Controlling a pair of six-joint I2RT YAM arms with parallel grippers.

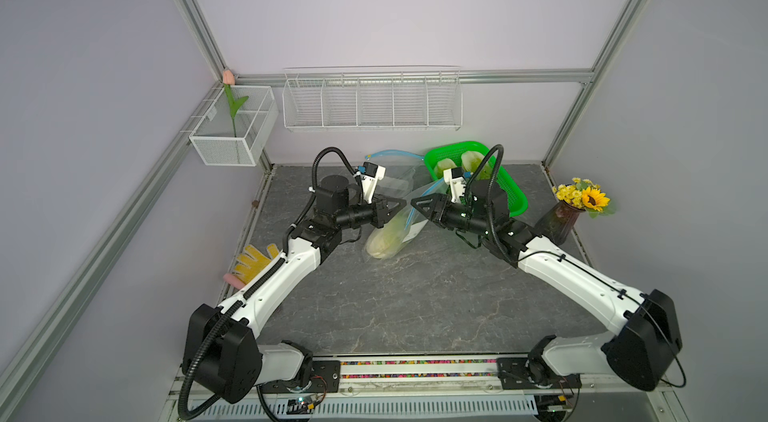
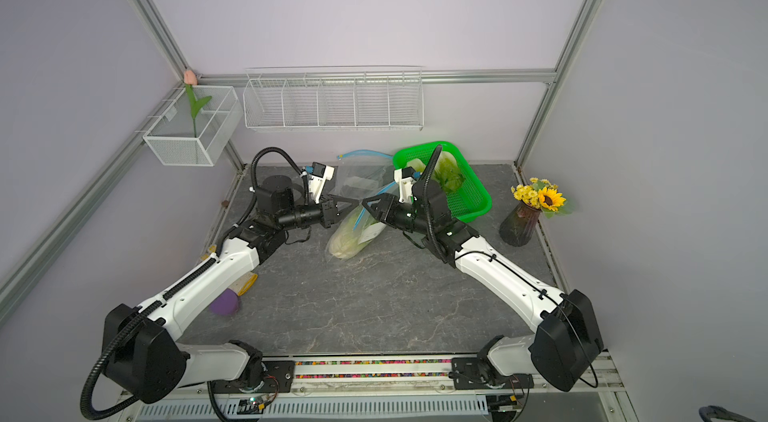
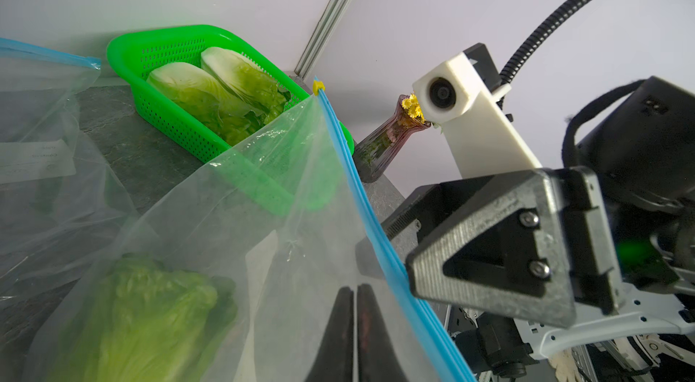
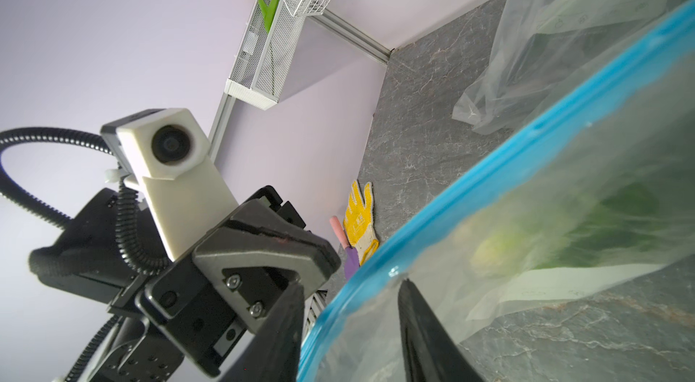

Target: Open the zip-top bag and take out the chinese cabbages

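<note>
A clear zip bag (image 1: 385,239) with a blue zip strip (image 3: 340,150) holds a Chinese cabbage (image 3: 152,317) and stands between both grippers at the table's middle. My left gripper (image 1: 397,208) reaches to the bag from the left; in the left wrist view its fingertips are close together on the bag's film below the strip. My right gripper (image 1: 418,204) is at the bag's other side, fingers part open beside the blue strip in the right wrist view; whether film lies between them is unclear.
A green basket (image 3: 155,114) with cabbages stands behind on the right, with another clear bag (image 4: 535,49) behind the first. A vase of flowers (image 2: 520,222) is at the right, a yellow glove (image 4: 359,215) at the left. The table's front is clear.
</note>
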